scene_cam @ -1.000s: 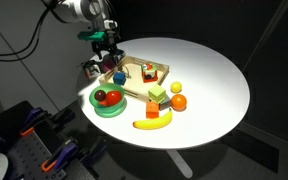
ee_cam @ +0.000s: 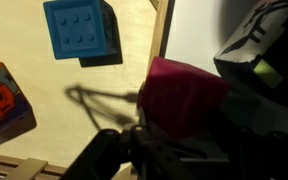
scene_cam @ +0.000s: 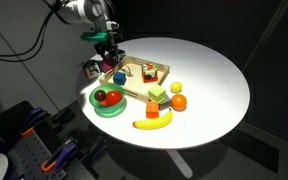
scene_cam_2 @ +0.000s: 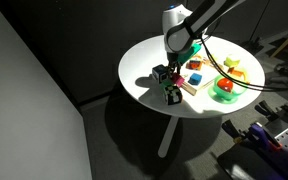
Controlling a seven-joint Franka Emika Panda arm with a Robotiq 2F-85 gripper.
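A red block (ee_cam: 181, 95) fills the middle of the wrist view, in front of the dark fingertips of my gripper. In exterior view 1 the gripper (scene_cam: 109, 57) is low at the left end of the wooden tray (scene_cam: 135, 97), right over the red block (scene_cam: 108, 67). Exterior view 2 has the same red block (scene_cam_2: 178, 81) beside the tray's edge, just under the arm. Both fingers are dark and partly hidden by the block, so whether they press on it does not show.
Inside the tray are a blue block (ee_cam: 79, 30) and a block with an orange gear (ee_cam: 2, 100). A black-and-white checkered item (ee_cam: 269, 55) lies close outside the tray wall. A green bowl (scene_cam: 109, 110) of fruit, a banana (scene_cam: 152, 120) and an orange (scene_cam: 179, 102) stand nearer the front; the table's right is clear.
The arm and gripper have shifted only very slightly at the tray's left end. The other objects stay where they were.
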